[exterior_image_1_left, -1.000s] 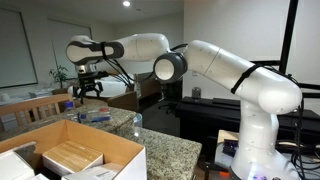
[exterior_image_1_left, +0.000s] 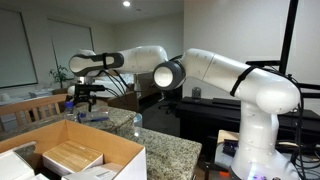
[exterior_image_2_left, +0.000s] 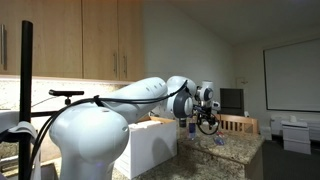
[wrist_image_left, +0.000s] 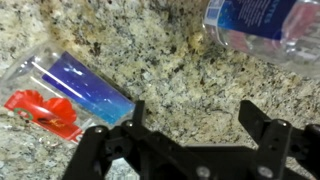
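Note:
In the wrist view my gripper is open over the speckled granite counter, with only bare stone between its fingertips. A clear bottle with a blue and red label (wrist_image_left: 85, 88) lies at the left, its lower end close to the left finger. Part of another clear bottle with a dark blue label (wrist_image_left: 258, 18) shows at the top right, cut off by the frame. Exterior view 1 has the gripper (exterior_image_1_left: 86, 100) far out over the counter's back left, above a clear object (exterior_image_1_left: 97, 117). In exterior view 2 the gripper (exterior_image_2_left: 208, 125) hangs above the far part of the counter.
An open cardboard box (exterior_image_1_left: 115, 152) with a smaller box inside stands at the front left. An upright clear bottle (exterior_image_1_left: 138, 124) stands to its right. Wooden chairs (exterior_image_2_left: 236, 123) line the counter's far side. The counter's right part (exterior_image_1_left: 175, 155) is clear.
The arm's far end has shifted lower in exterior view 1, bringing the gripper closer to the counter. The box and upright bottle have not moved.

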